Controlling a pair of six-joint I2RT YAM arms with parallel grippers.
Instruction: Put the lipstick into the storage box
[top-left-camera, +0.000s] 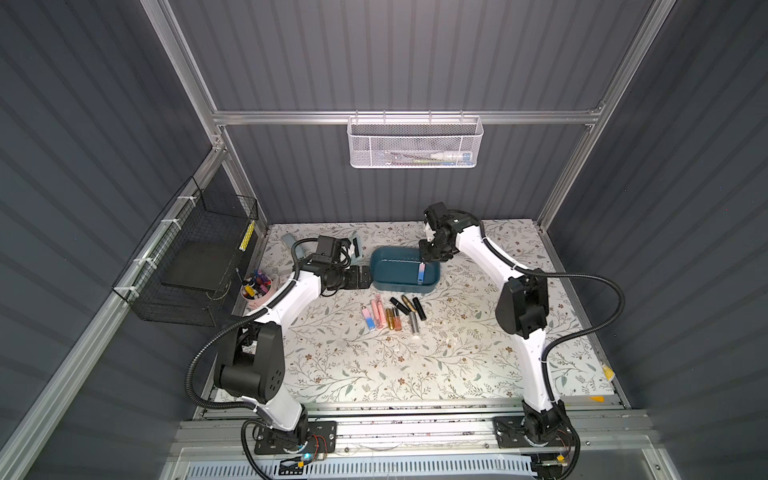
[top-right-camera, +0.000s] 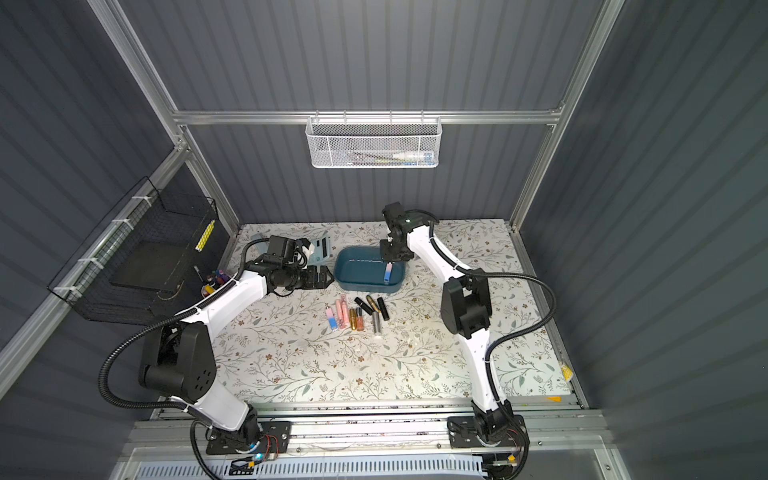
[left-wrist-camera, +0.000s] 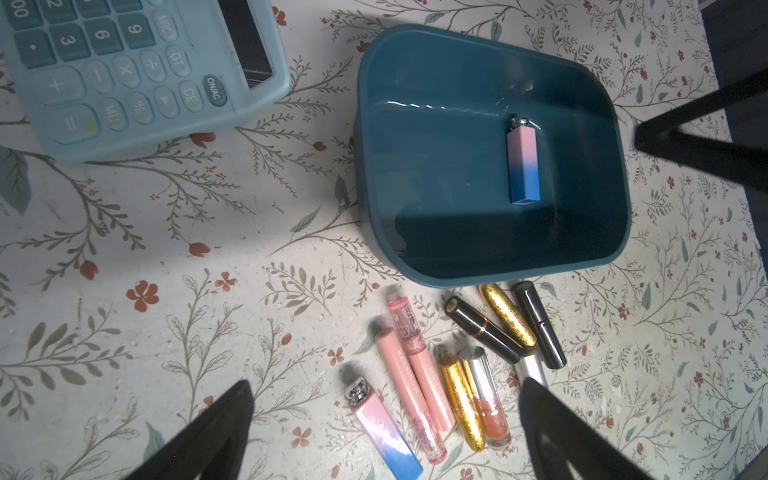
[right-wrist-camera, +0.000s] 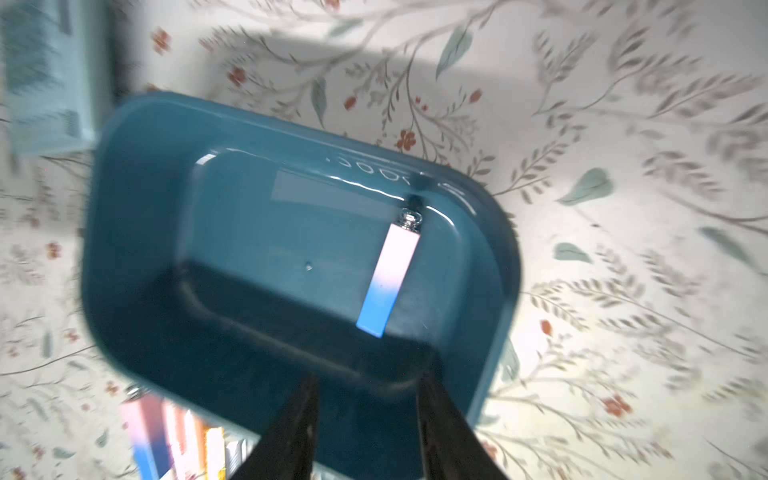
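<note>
One pink-and-blue lipstick lies flat on the floor of the teal storage box, toward its right end. My right gripper hovers above the box with its fingers part open, nothing between the fingers. Left of the box, my left gripper is open and empty over the table. Ahead of the box lie more lipsticks: a second pink-and-blue one, two pink tubes, gold ones, a clear-capped one and black ones, all lying on the cloth.
A light-blue calculator lies behind left of the box. A pink holder with pens stands at the table's left edge. A white mesh basket hangs on the back wall. The table's front and right areas are clear.
</note>
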